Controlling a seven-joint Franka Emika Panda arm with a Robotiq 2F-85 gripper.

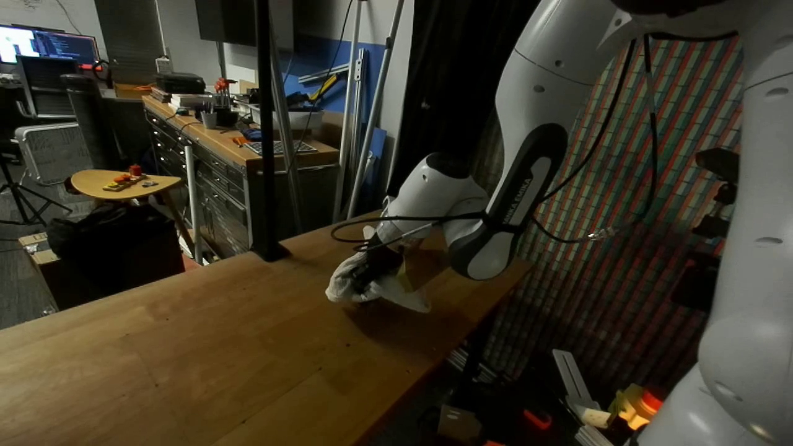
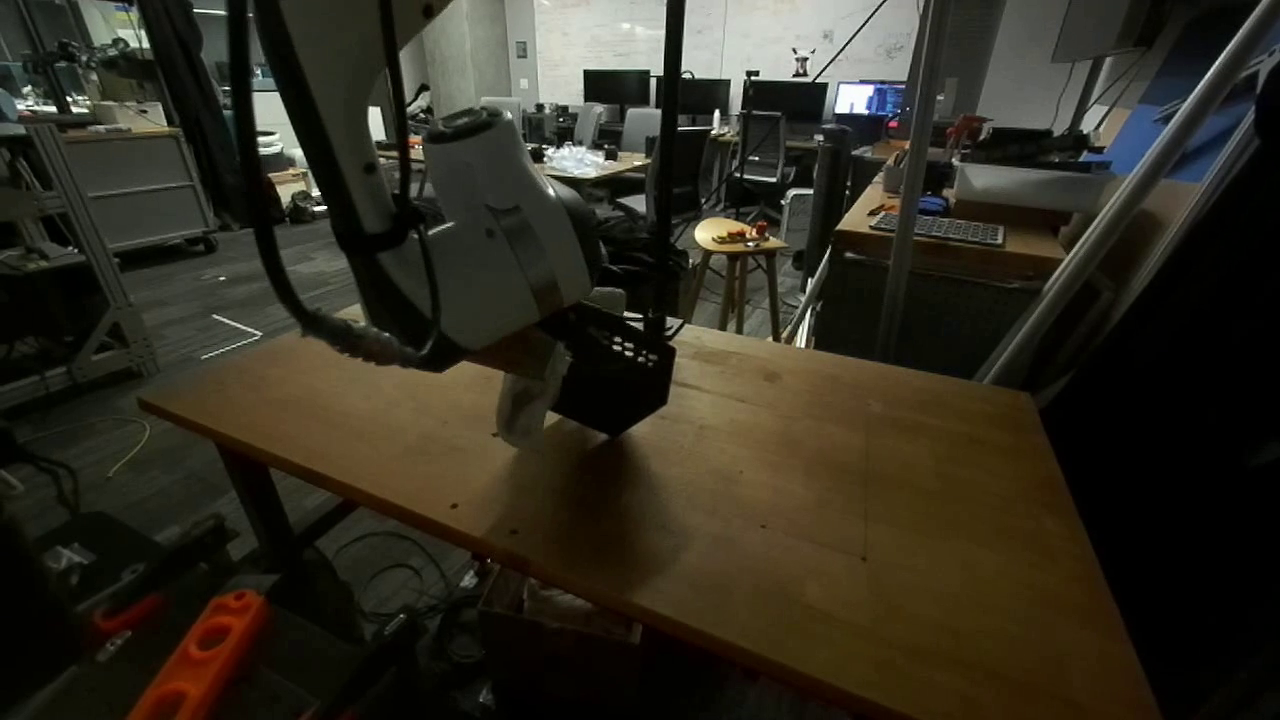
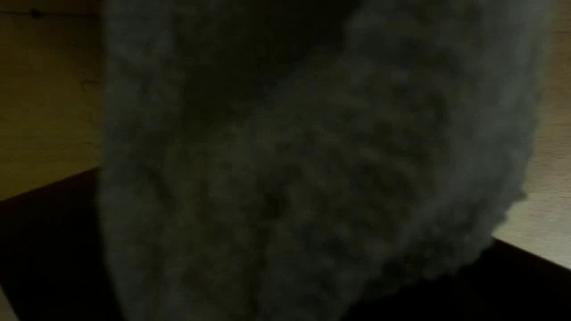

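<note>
The black part of my gripper with holes in its side is tilted over the table, one corner low near the surface. White cloth point(image 2: 528, 406) hangs out over its side; in exterior view 1 the cloth point(image 1: 346, 281) shows on both sides of the dark gripper. My gripper point(image 1: 381, 261) leans over, its fingertips hidden by cloth. Fuzzy grey cloth point(image 3: 321, 176) fills most of the wrist view, blurred and dark, with black gripper parts point(image 3: 51, 251) at the lower corners.
The wooden table point(image 1: 186, 342) is otherwise bare, with wide free room in front of my gripper. A black upright post point(image 1: 264, 148) stands at the table's back edge. The table's side edge lies close to the arm.
</note>
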